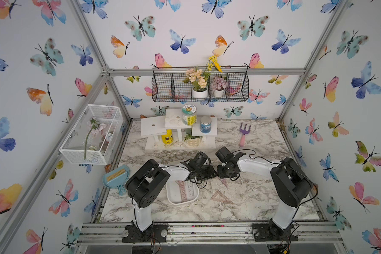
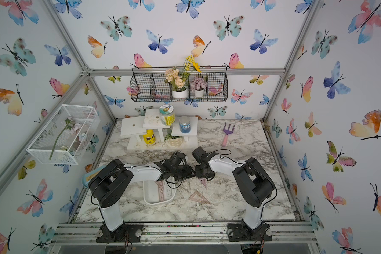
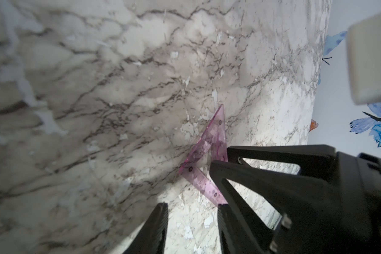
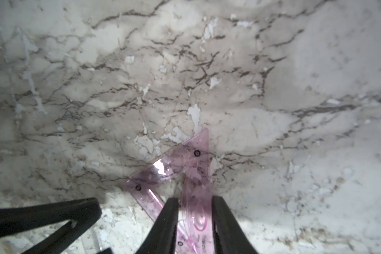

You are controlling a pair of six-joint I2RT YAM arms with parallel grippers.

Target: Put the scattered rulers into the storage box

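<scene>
The white storage box [image 1: 168, 199], front left of centre, has a pink ruler [image 1: 182, 191] and a clear ruler [image 1: 191, 189] in it. A pink triangular ruler [image 4: 169, 165] lies flat on the marble table. Over one strip of it stands my right gripper, its fingers part open, one finger on either side of the strip; whether they touch it is unclear. A second, faintly pink triangle [image 1: 220, 197] lies nearer the front. Close beside the right gripper, my left gripper is open and empty. In the top views, the arms partly cover the box and the first triangle.
The grippers almost meet, leaving little room between them. Behind them stands a white shelf [image 1: 153, 124] with cans. A purple fork [image 1: 242, 133] lies at the back right and a blue dustpan [image 1: 116, 178] at the left. The table's right side is mostly clear.
</scene>
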